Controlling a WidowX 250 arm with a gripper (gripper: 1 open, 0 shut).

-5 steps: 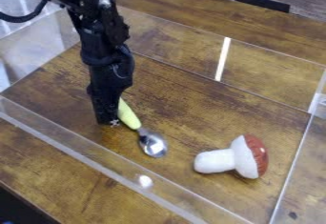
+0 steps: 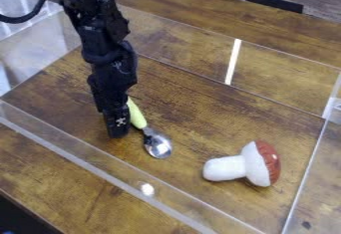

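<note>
My black gripper reaches down from the upper left to the wooden surface, its fingers open just left of a spoon with a pale green handle and a silver bowl. Part of the handle is hidden behind the gripper. Whether the fingers touch the spoon is hard to tell.
A toy mushroom with a red-brown cap and white stem lies at the lower right. Clear walls edge the wooden surface. The middle and upper right are clear.
The gripper has shifted slightly. The spoon's bowl has moved a little left from where it lay about a second ago.
</note>
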